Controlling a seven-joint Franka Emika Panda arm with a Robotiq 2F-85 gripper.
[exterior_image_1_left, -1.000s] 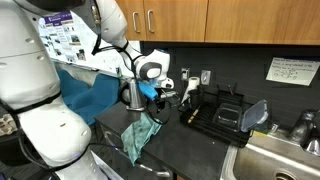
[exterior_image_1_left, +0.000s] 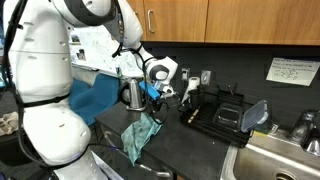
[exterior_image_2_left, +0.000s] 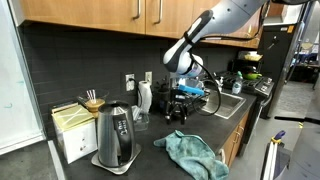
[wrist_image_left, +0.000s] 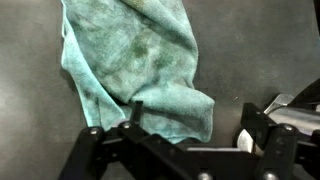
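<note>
A teal cloth (exterior_image_1_left: 142, 136) lies crumpled on the dark countertop, and the same cloth (exterior_image_2_left: 190, 150) shows near the counter's front edge in the second exterior view. My gripper is open, with its dark fingers spread apart in the wrist view. Below it, the cloth (wrist_image_left: 150, 60) spreads across the upper and middle part of that view; its lower end runs behind the left finger (wrist_image_left: 136, 111). Nothing is held. In the first exterior view the gripper hangs above the counter, just behind the cloth; its fingertips are too small there to make out clearly.
A steel kettle (exterior_image_2_left: 117, 132) stands on the counter, beside a utensil holder (exterior_image_2_left: 95, 103). A black dish rack (exterior_image_1_left: 215, 115) and a sink (exterior_image_1_left: 262, 165) are on the right. A metal object (wrist_image_left: 285, 115) shows at the wrist view's right edge. Bare counter surrounds the cloth.
The arm's end has moved to the right and slightly lower in the first exterior view. The cloth looks unmoved.
</note>
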